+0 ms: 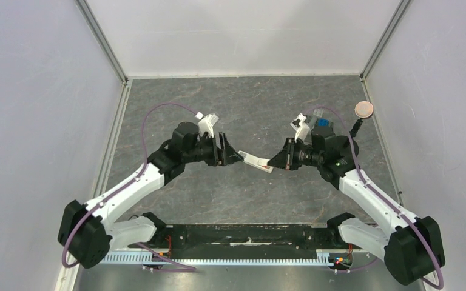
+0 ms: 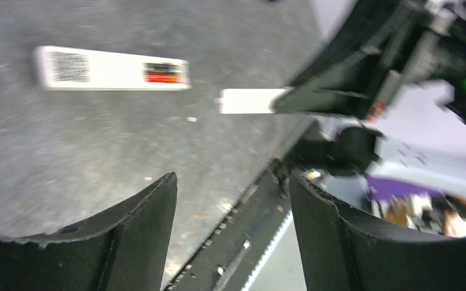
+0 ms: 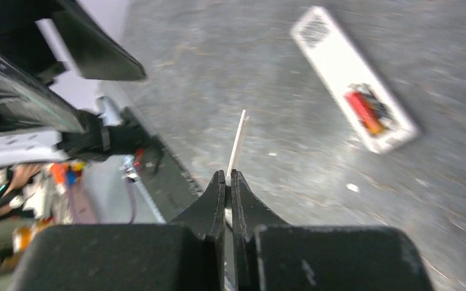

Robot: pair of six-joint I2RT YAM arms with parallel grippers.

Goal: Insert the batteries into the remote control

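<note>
A white remote control (image 1: 251, 159) lies on the grey floor between the arms, its compartment uncovered, with a red battery (image 3: 364, 109) and a dark one (image 3: 376, 99) side by side in it. My right gripper is shut on a thin white panel (image 2: 249, 100), apparently the battery cover, which stands out from its fingertips above the floor, apart from the remote. My left gripper stands open to the left of the remote, with nothing between its fingers.
A round light on a black stand (image 1: 363, 110) and blue and clear items (image 1: 323, 121) are at the right back, partly behind the right arm. The back and left floor are otherwise clear.
</note>
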